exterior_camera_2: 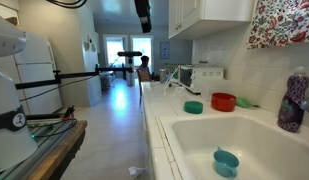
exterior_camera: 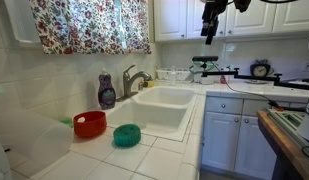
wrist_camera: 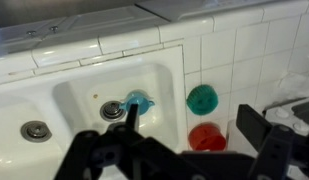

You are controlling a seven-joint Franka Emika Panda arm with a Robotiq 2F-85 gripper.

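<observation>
My gripper (exterior_camera: 208, 38) is high above the counter and sink, open, with nothing between its fingers. In the wrist view its dark fingers (wrist_camera: 87, 150) stand wide apart in the foreground. Down in the white sink (exterior_camera_2: 194, 138) lies a teal cup (exterior_camera_2: 226, 162), near a drain; exterior view 1 does not show it. A green round sponge (exterior_camera: 126, 135) rests on the tiled counter beside the sink. Close to it sits a red bowl (exterior_camera: 90, 124) with something small and pale in it. Both the sponge and the bowl are well below the gripper and apart from it.
A dark soap bottle (exterior_camera: 106, 90) and a faucet (exterior_camera: 132, 81) stand behind the sink. Upper cabinets (exterior_camera: 264, 18) hang at the back. A wooden table edge (exterior_camera: 284, 146) is at the right. Tiles in front of the green sponge are clear.
</observation>
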